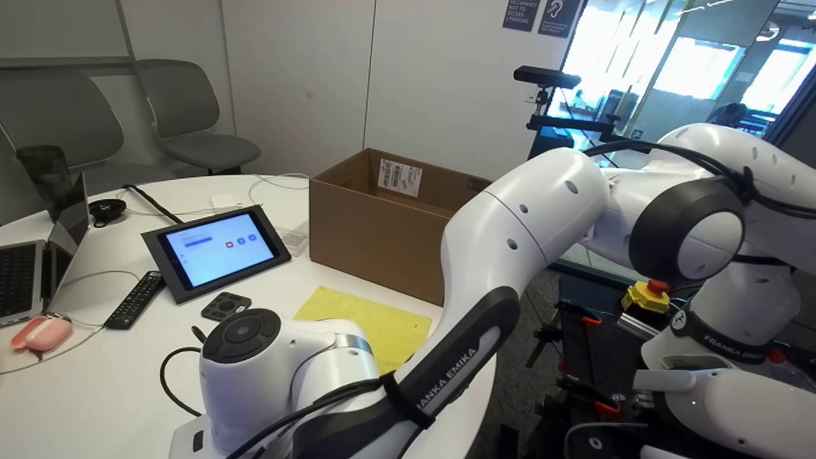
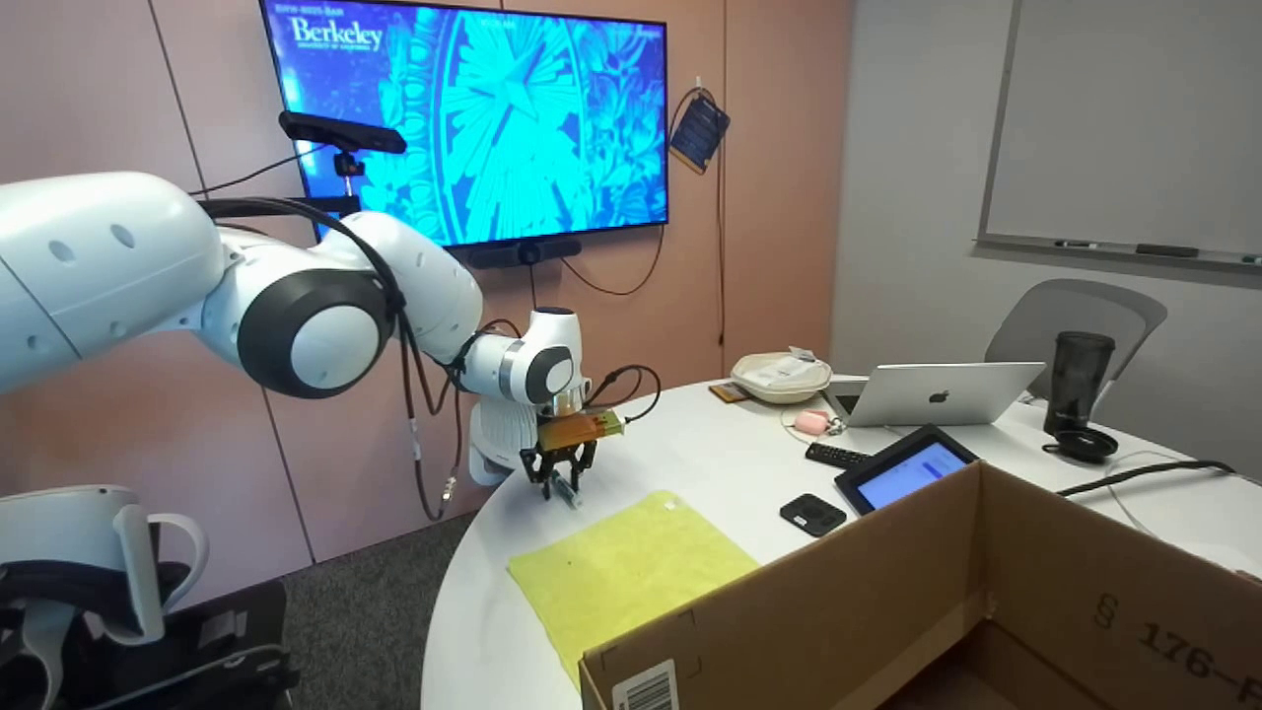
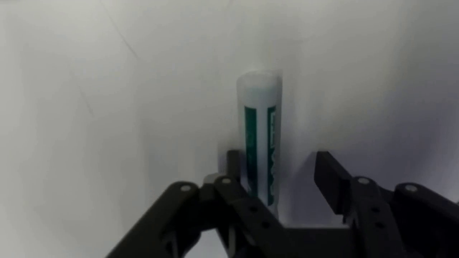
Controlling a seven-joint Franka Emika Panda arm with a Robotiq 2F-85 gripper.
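A white marker with a green-and-white label [image 3: 260,142] lies on the white table in the wrist view. My gripper reaches down around its near end. The left finger [image 3: 233,165] is right beside the marker, perhaps touching it, and a clear gap separates the marker from the right finger [image 3: 329,176]. The fingers stand apart, not closed on it. From the second exterior view, the gripper [image 2: 561,475] is low over the table, the marker [image 2: 568,492] between its fingers. My own arm hides the fingers in the first exterior view.
A yellow cloth [image 2: 639,568] lies flat near the gripper. Beyond it stands an open cardboard box [image 1: 375,237]. A tablet [image 1: 218,248], a black remote [image 1: 135,301], a small black controller [image 1: 226,306] and a laptop [image 2: 946,392] occupy the table farther off.
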